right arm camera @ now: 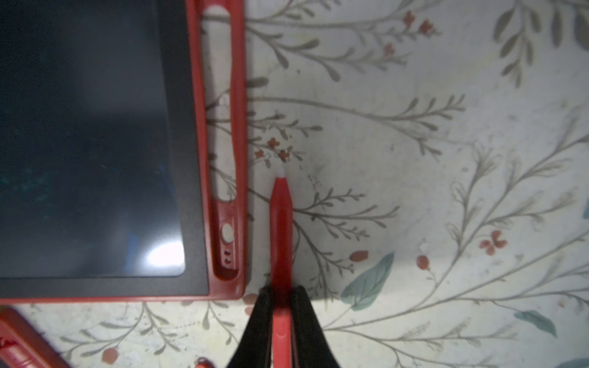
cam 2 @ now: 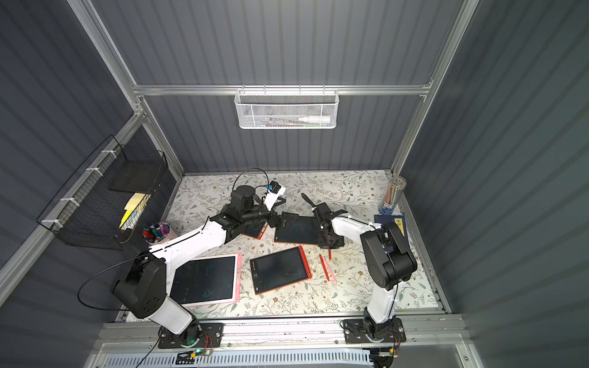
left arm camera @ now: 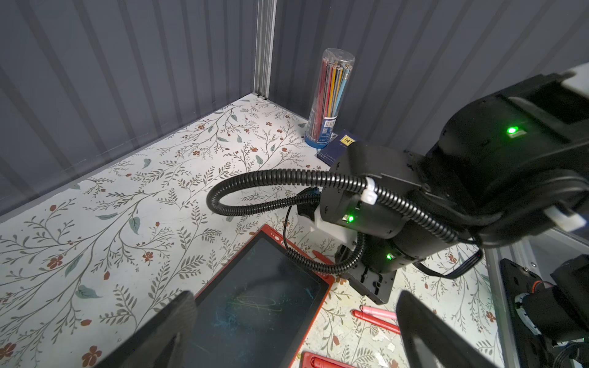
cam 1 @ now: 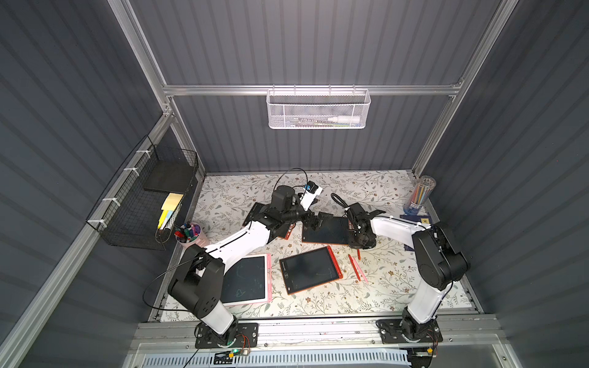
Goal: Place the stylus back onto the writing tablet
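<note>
A red stylus (right arm camera: 281, 227) lies along the empty holder strip (right arm camera: 238, 135) of the upper red tablet (cam 1: 325, 228), just beside it in the right wrist view. My right gripper is shut on the stylus, its two dark fingers either side of it; in the top left view it sits at that tablet's right edge. My left gripper (cam 1: 313, 220) is raised above the tablets toward the middle, open, with nothing seen between its blurred fingers in the left wrist view.
A red tablet (cam 1: 309, 270) and a pink tablet (cam 1: 245, 279) lie in front, with red and pink styluses (cam 1: 359, 268) to their right. A pencil tube (cam 1: 420, 195) stands at the back right. The back of the table is mostly clear.
</note>
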